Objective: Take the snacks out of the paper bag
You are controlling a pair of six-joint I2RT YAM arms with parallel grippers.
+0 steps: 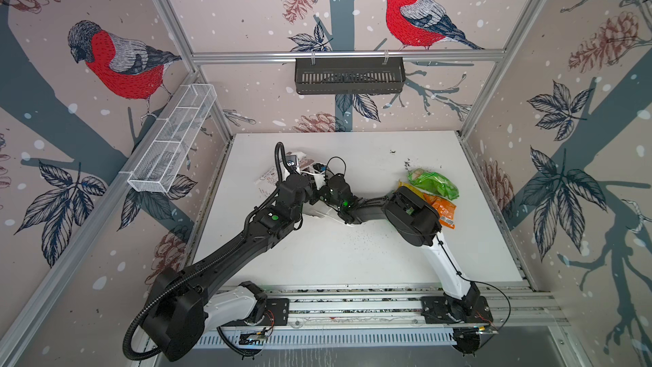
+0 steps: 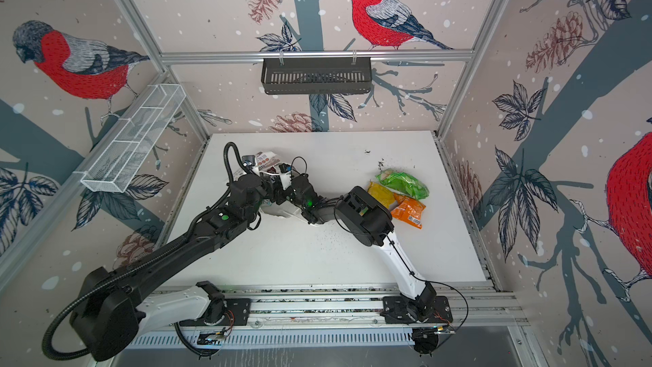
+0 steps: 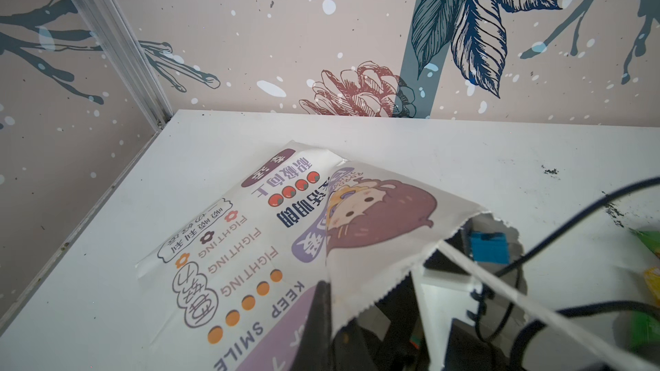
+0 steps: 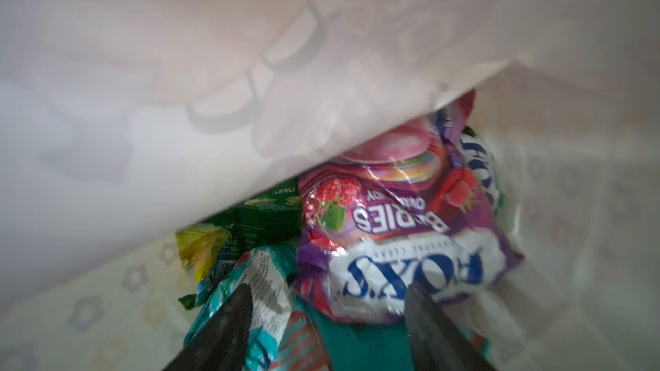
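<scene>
The printed white paper bag lies on its side at the table's left-middle. My left gripper is shut at the near edge of its raised top layer, which appears pinched at the tips. My right gripper is inside the bag, open, with blurred fingers either side of a purple Fox's Berries packet just ahead. Behind and under that packet lie a green-and-yellow packet and a teal packet. The top paper layer hides part of the contents.
On the table's right lie a green packet, an orange packet and a yellow packet, beside the right arm. The white table is clear at front and back. Baskets hang on the back and left rails.
</scene>
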